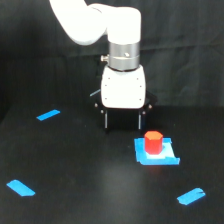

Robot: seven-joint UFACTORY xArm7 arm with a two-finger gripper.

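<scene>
My gripper [123, 120] points down from the white arm, its two dark fingers spread wide and nothing visible between them. A red block [153, 143] sits lower and to the right in the picture, inside a square marked with blue tape [139, 155] on the dark table. The right finger is close to the block in the image; a gap shows between them. How high the fingertips are above the table is hard to judge.
Separate blue tape strips lie at the back left [48, 115], front left [20, 188] and front right [191, 196]. Between them the black table [90, 170] is bare, and a dark curtain [185, 55] hangs behind.
</scene>
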